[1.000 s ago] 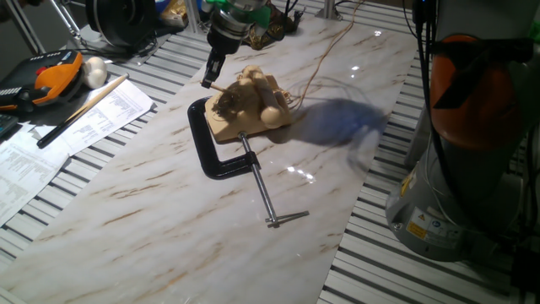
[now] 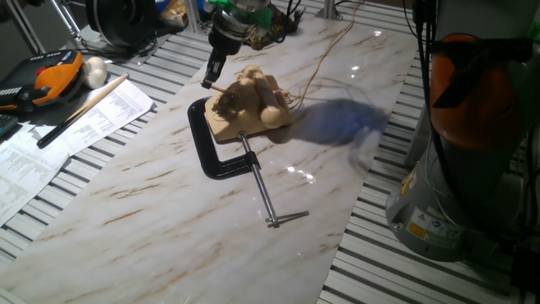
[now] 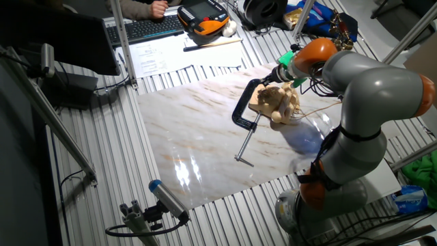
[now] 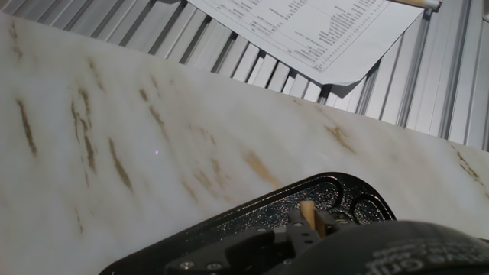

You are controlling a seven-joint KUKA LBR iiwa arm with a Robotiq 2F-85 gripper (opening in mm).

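Observation:
A pale wooden object (image 2: pixel 268 111) with rounded parts and a dark fibrous patch sits on a wooden block (image 2: pixel 221 130) on the marble-patterned board. Beside the block lies a black C-clamp (image 2: pixel 201 145); its silver screw (image 2: pixel 262 190) reaches the block and its T-handle points toward the front. My gripper (image 2: pixel 207 84) is low at the far-left side of the wooden object, its fingers shut around the end of a thin wooden peg (image 4: pixel 308 213). Whether the peg is joined to the object cannot be told. The clamp's black frame (image 4: pixel 348 189) lies beneath the gripper in the wrist view.
Printed sheets (image 2: pixel 101 114), a dark-tipped stick (image 2: pixel 80 112) and an orange-black device (image 2: pixel 40 80) lie left of the board. A thin cord (image 2: pixel 325 59) trails behind the wooden object. The board's front half (image 2: pixel 181 236) is clear except for part of the clamp. A person's hand (image 3: pixel 158 9) rests by a keyboard (image 3: pixel 147 29).

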